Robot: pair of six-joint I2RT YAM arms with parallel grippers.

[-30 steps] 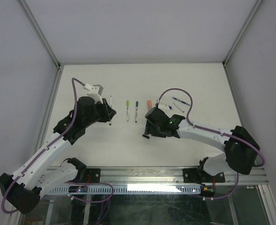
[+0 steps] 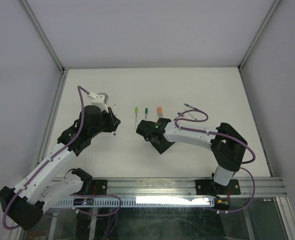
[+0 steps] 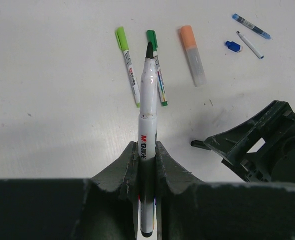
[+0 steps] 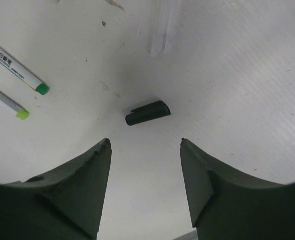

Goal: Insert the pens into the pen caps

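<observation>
My left gripper is shut on a white marker (image 3: 148, 130), held level with its black tip exposed and pointing to the back. My right gripper stands open just above a small black cap (image 4: 148, 113) lying on the table, nothing between its fingers. A light green pen (image 3: 130, 75) and a dark green pen (image 3: 160, 80) lie further back, beside an orange-capped marker (image 3: 192, 55).
A blue pen (image 3: 252, 27), a thin white pen (image 3: 250, 44) and a small blue cap (image 3: 233, 46) lie at the back right. The table (image 2: 97, 85) is otherwise clear along the back.
My right arm has swung leftward and down over the black cap. My left gripper, with the marker, has shifted slightly left and down in the top view.
</observation>
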